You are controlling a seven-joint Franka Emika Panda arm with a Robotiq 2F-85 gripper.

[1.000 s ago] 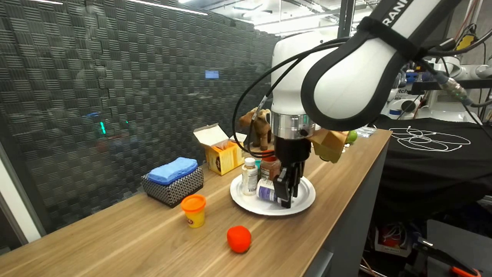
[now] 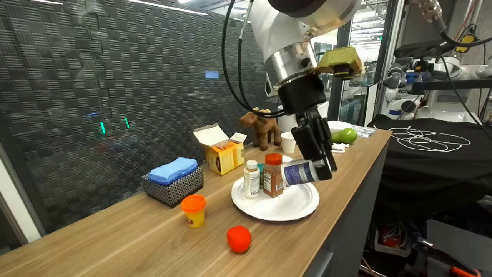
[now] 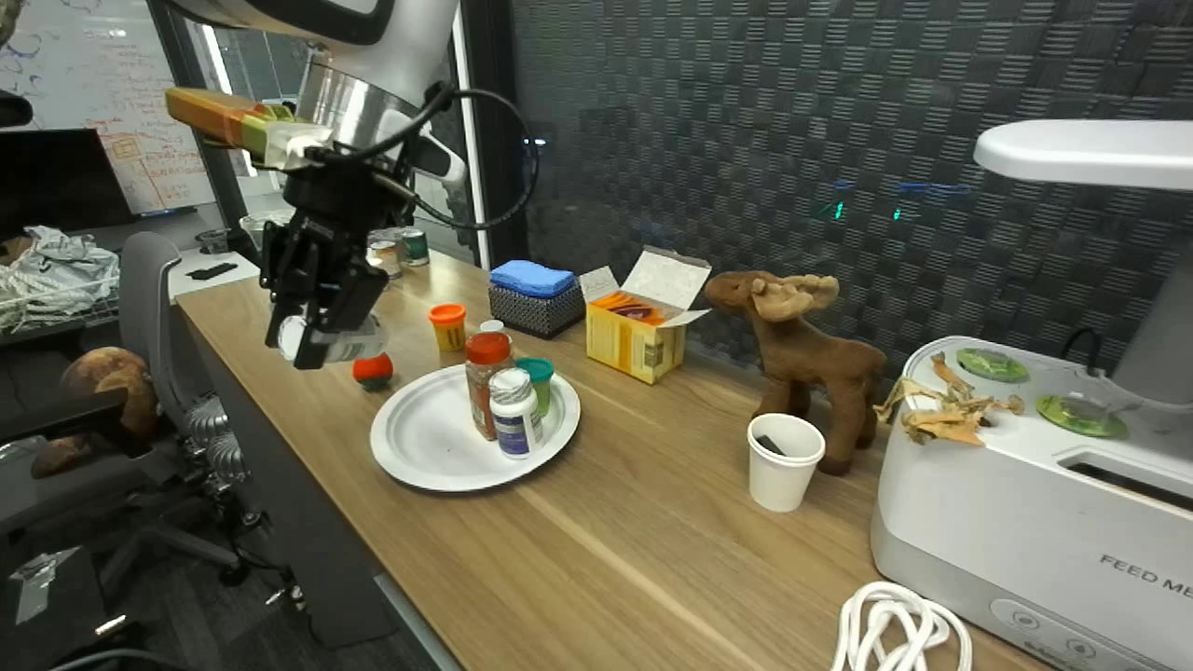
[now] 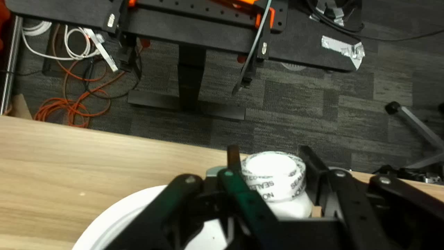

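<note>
My gripper (image 2: 323, 170) is shut on a white bottle with a purple label (image 2: 297, 173), held tilted almost onto its side above the plate's near-right part. In the wrist view, the bottle's white end with a printed seal band (image 4: 272, 183) sits between the fingers. On the white plate (image 2: 290, 210) stand a white-capped bottle (image 2: 251, 180) and a red-lidded jar of brown powder (image 2: 273, 177). In exterior view 2, a second purple-labelled bottle (image 3: 515, 419) and a teal-lidded container (image 3: 538, 380) also stand on that plate (image 3: 431, 453).
A red ball-like object (image 2: 238, 239) and an orange-lidded tub (image 2: 194, 211) lie left of the plate. Behind are a blue cloth on a dark box (image 2: 173, 187), an open yellow box (image 2: 225, 157), a plush moose (image 3: 800, 358) and a paper cup (image 3: 783, 464). The counter's edge runs close by.
The bottle, earlier lying low over the plate in my gripper, is now higher and further right in exterior view 1. The arm has tilted; the plate and jar have shifted slightly.
</note>
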